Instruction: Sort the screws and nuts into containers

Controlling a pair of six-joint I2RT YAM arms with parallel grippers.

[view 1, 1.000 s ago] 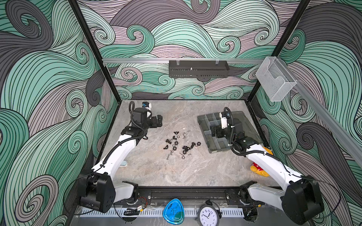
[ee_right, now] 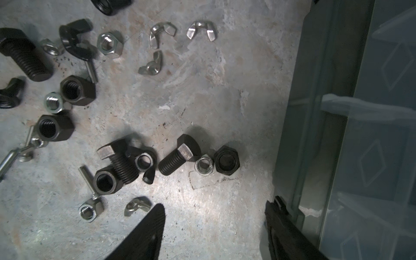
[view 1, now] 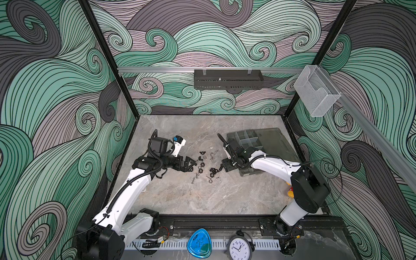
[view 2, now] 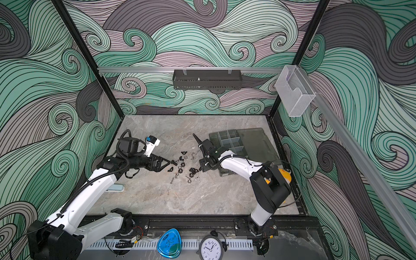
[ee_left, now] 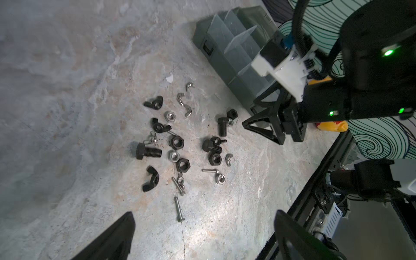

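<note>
Loose black and silver screws, nuts and wing nuts lie in the middle of the table. My left gripper (view 1: 189,163) hangs at their left, fingers apart in the left wrist view, over a black screw and a black wing nut (ee_left: 151,179). My right gripper stands open with nothing between its fingers, beside the container's left wall, near a black nut (ee_right: 226,160), a silver nut (ee_right: 203,164) and a black screw (ee_right: 172,161). The grey divided container (view 2: 255,138) sits at the right of the table.
A yellow object (view 2: 283,175) lies at the table's right, beside the right arm. A pale blue object (view 2: 114,187) lies at the left. The back and front middle of the table are clear.
Since a second ago both grippers have moved toward the pieces, the left forward, the right leftward from over the container.
</note>
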